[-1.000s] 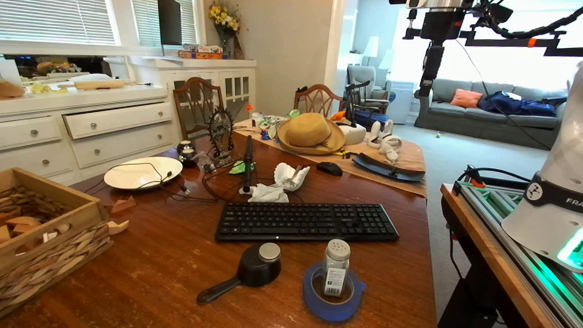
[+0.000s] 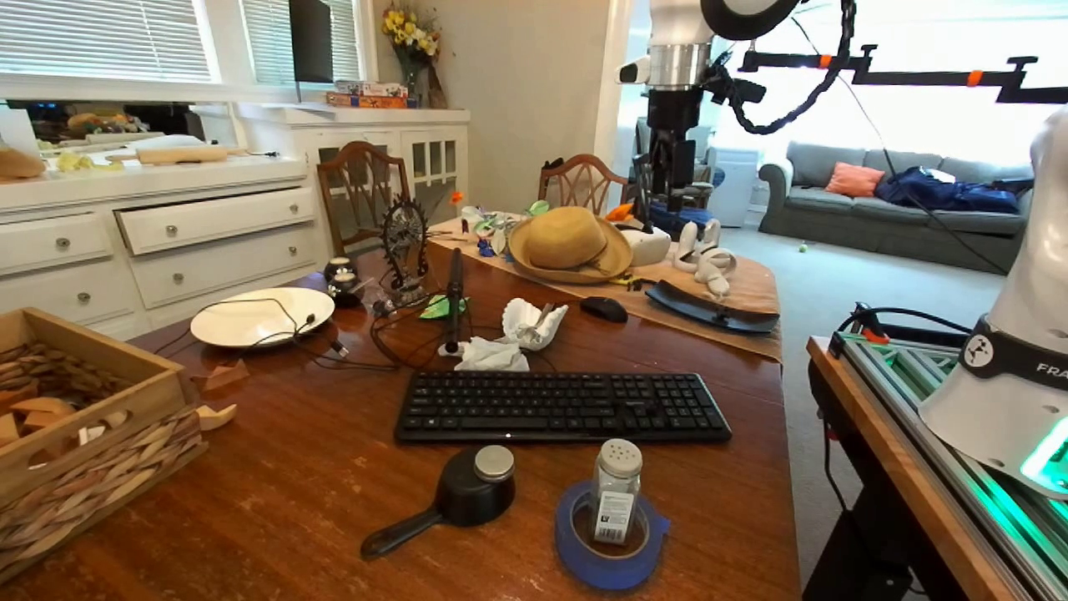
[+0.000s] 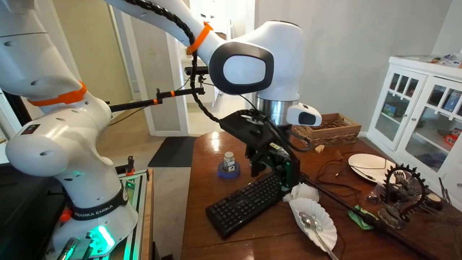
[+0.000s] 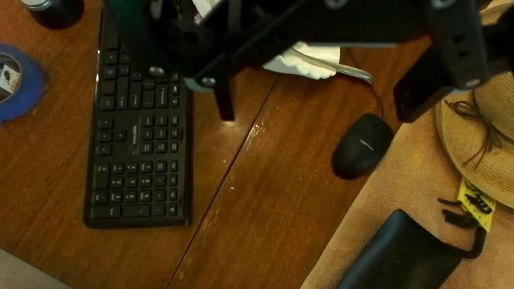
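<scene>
My gripper is open above the table, its two fingers wide apart with nothing between them. Below it in the wrist view lie a black keyboard (image 4: 139, 144) and, nearer the right finger, a black mouse (image 4: 364, 146). In exterior view 1, a glass shaker (image 2: 616, 491) with a perforated lid stands inside a roll of blue tape (image 2: 608, 566). Left of that sits a black measuring cup (image 2: 476, 491) with a silver-topped item at its rim. A white shell-shaped dish (image 3: 314, 221) holds a spoon (image 3: 318, 234).
A wicker-sided crate (image 2: 100, 441) and a white plate (image 2: 262, 316) occupy the left side. A straw hat (image 2: 571, 244) and a dark curved piece (image 2: 712, 306) rest on brown paper. A thin dark stand (image 2: 455, 300) rises behind the keyboard. Bare wood shows at the front left.
In exterior view 1 the arm has swung left and come lower, from in front of the sofa to above the table's right side. The tabletop objects have not moved.
</scene>
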